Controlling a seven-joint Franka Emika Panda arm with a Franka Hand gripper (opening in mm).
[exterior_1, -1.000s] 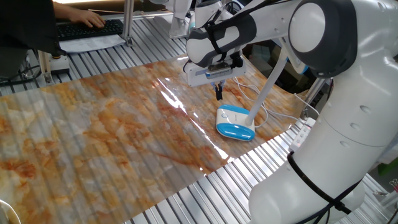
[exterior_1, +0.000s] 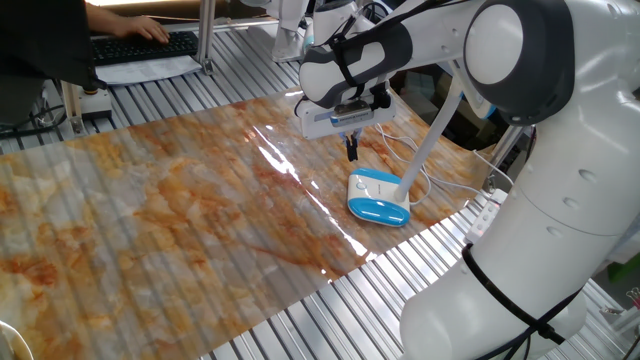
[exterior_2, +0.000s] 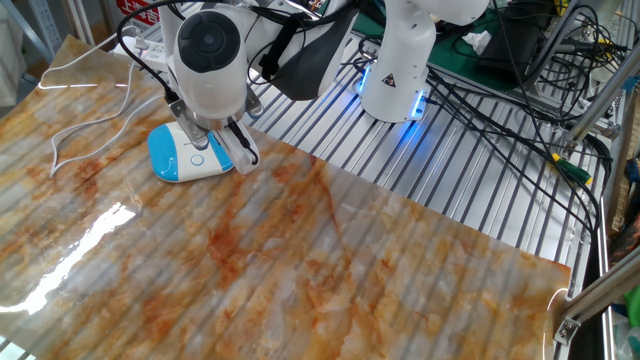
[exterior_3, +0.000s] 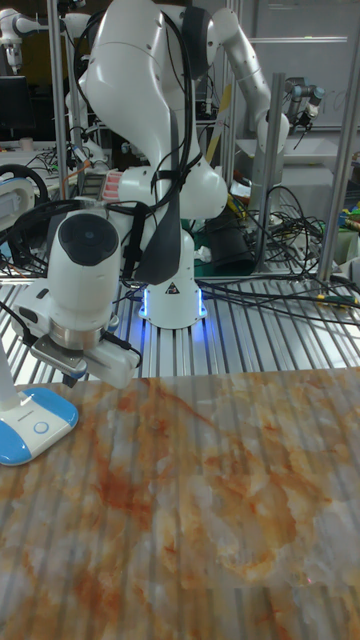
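A desk lamp with a white and blue base (exterior_1: 379, 211) stands on the marbled sheet, its white post (exterior_1: 428, 143) leaning up to the right. A round button shows on top of the base (exterior_2: 172, 160) in exterior view 2. Just above and behind the base in exterior view 1 hangs my gripper (exterior_1: 352, 158), pointing down. Its dark fingers are close together, with nothing visible between them, and they appear apart from the lamp. In exterior view 3 the gripper body hides most of the fingers, beside the lamp base (exterior_3: 43, 425).
The marbled sheet (exterior_1: 150, 220) is otherwise bare, with wide free room away from the lamp. White cables (exterior_2: 95, 125) run behind the lamp. A person's hand (exterior_1: 148, 28) rests at a keyboard (exterior_1: 125, 50) at the far left. Slatted metal table (exterior_2: 470, 190) borders the sheet.
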